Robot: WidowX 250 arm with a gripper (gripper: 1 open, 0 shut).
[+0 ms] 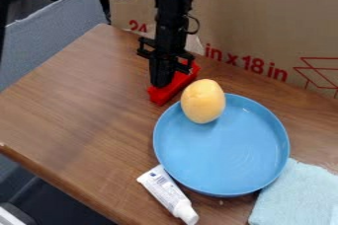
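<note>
My black gripper (168,69) reaches down from the top centre onto a red block-like object (164,93) lying at the back of the wooden table, and hides part of it. The gripper's fingers look close together, but I cannot see whether anything is between them. A yellow, potato-like object (204,101) rests on the back rim of a blue plate (222,158), just right of the red object.
A white tube (169,194) lies at the front, left of the plate. A light blue cloth (297,199) is at the front right. Cardboard (278,32) walls the back. The table's left part (73,115) is clear.
</note>
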